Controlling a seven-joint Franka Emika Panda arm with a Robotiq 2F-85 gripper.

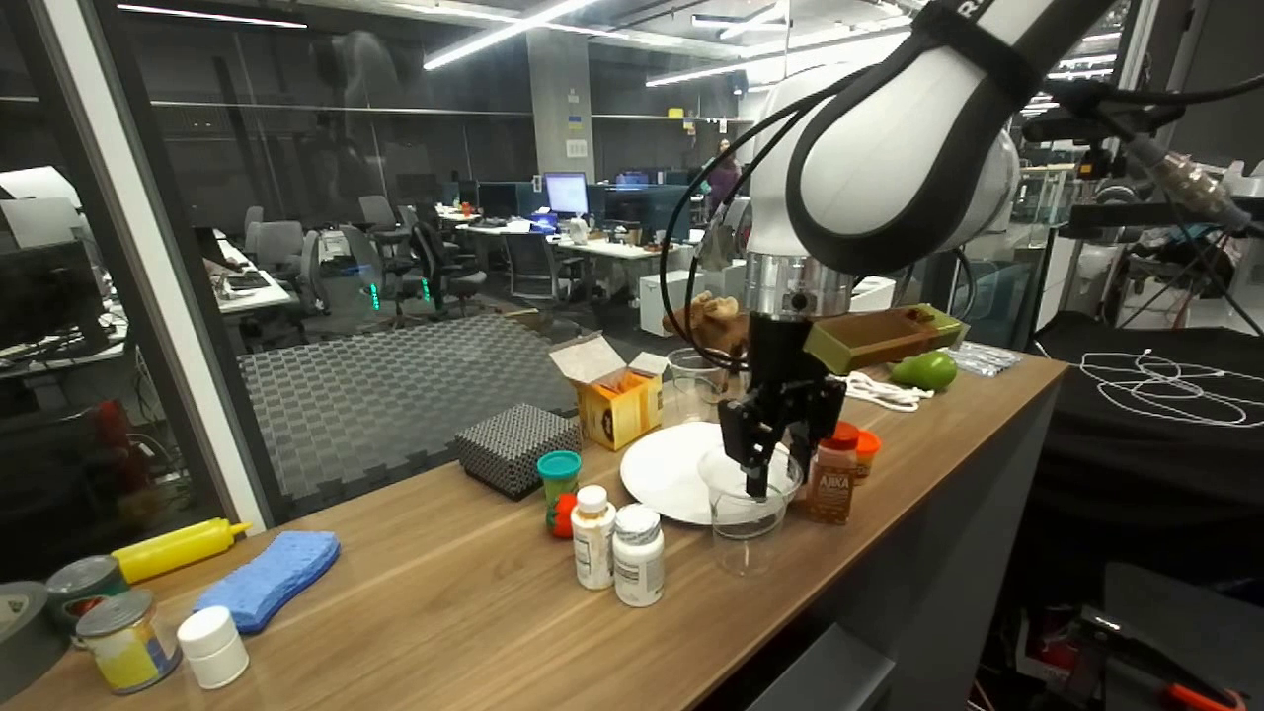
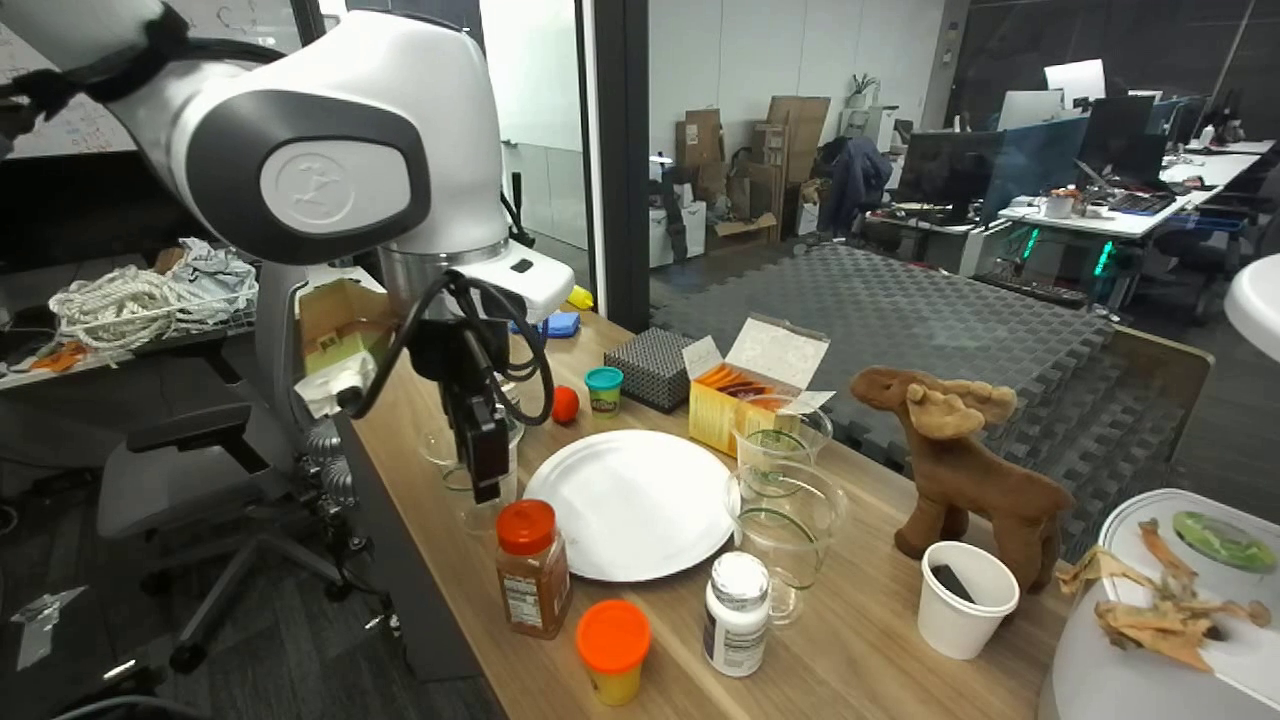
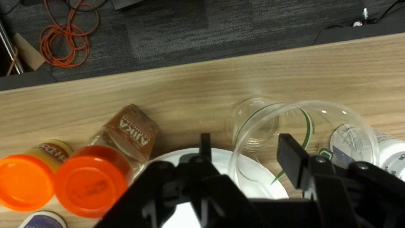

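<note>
A clear plastic cup (image 1: pixel 747 543) stands upright near the table's front edge, beside the white plate (image 1: pixel 664 474). Over it my gripper (image 1: pixel 778 466) points down, its fingers part open. In the wrist view one finger (image 3: pixel 290 157) shows within the cup's rim (image 3: pixel 330 105), and the other finger (image 3: pixel 205 146) is outside it. The cup's wall lies between them, with gaps on either side. The arm partly covers the cup in exterior view 2.
Beside the gripper stand the red-capped Ajika jar (image 1: pixel 834 478) and an orange-lidded Play-Doh tub (image 2: pixel 613 648). Two white bottles (image 1: pixel 637 557) are close to the cup's other side. Further clear cups (image 2: pixel 786 522) stand beyond the plate. Bare wood lies along the front edge.
</note>
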